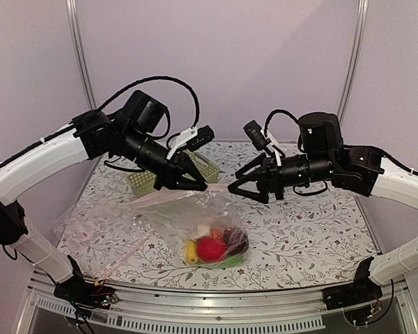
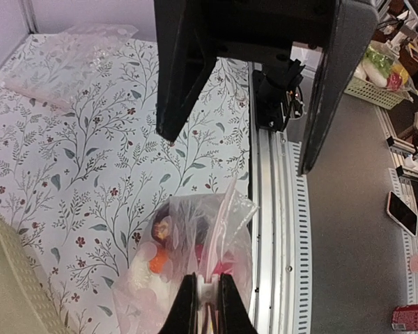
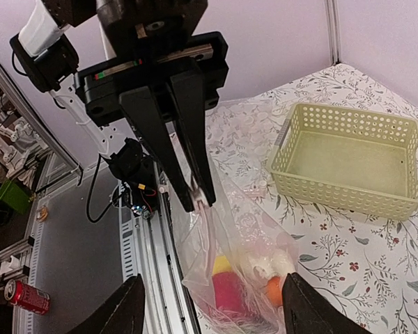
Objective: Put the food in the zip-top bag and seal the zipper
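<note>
A clear zip top bag [image 1: 184, 216] with a pinkish top strip hangs over the table, food bunched at its bottom. Through the plastic show a red piece [image 1: 211, 248], a yellow piece [image 1: 191, 252], a dark purple piece [image 1: 235, 240] and, in the right wrist view, an orange piece [image 3: 274, 291]. My left gripper [image 1: 203, 186] is shut on the bag's top strip; the strip [image 2: 207, 285] runs between its fingertips. Just right of the strip's end, my right gripper [image 1: 233, 189] stands open, apart from the plastic. Whether the zipper is closed cannot be made out.
An empty light green basket [image 3: 348, 156] stands behind the bag. Another clear plastic bag [image 1: 97, 236] lies flat at the table's left. The patterned table [image 1: 306, 243] is clear on the right.
</note>
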